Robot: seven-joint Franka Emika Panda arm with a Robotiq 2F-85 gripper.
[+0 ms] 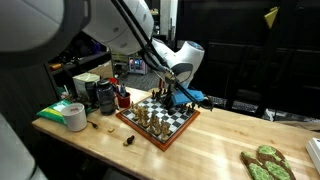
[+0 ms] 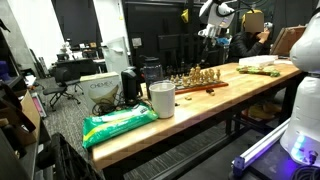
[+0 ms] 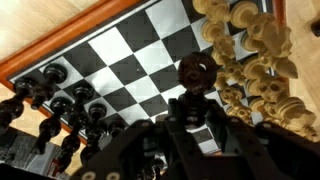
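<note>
Held in my gripper is a dark brown chess piece (image 3: 197,72), its rounded top showing ahead of the fingers. In the wrist view it hangs over the black and white chessboard (image 3: 128,72). Light wooden pieces (image 3: 262,85) line one side of the board and dark pieces (image 3: 82,92) stand along the other. From exterior view 1, the gripper (image 1: 180,108) is over the right part of the board (image 1: 160,113). In exterior view 2 the gripper (image 2: 211,42) hangs low over the chessboard. The piece's lower part is hidden.
A white mug (image 1: 75,117), dark jars (image 1: 106,98) and a red cup (image 1: 124,100) stand left of the board. A small dark object (image 1: 129,141) lies before it. To the right, the wooden table (image 1: 215,140) is largely bare up to a green patterned item (image 1: 267,163).
</note>
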